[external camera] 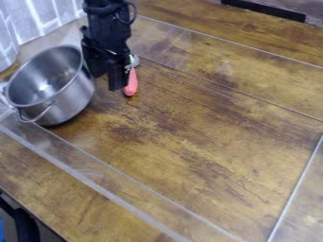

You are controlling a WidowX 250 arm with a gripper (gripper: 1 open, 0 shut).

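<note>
A black gripper [116,74] hangs from the arm at the upper left, low over the table beside the right rim of a steel pot [51,90]. The pot has a wire handle at its front and stands on the left of the table. A pink utensil [131,83] lies just right of the gripper, partly behind it. The state of the fingers is hard to make out against the dark arm.
The wooden table [214,123] is clear across its middle and right, with clear strips along it. A pale curtain [25,19] hangs at the back left, and a dark recess [271,9] is at the back right.
</note>
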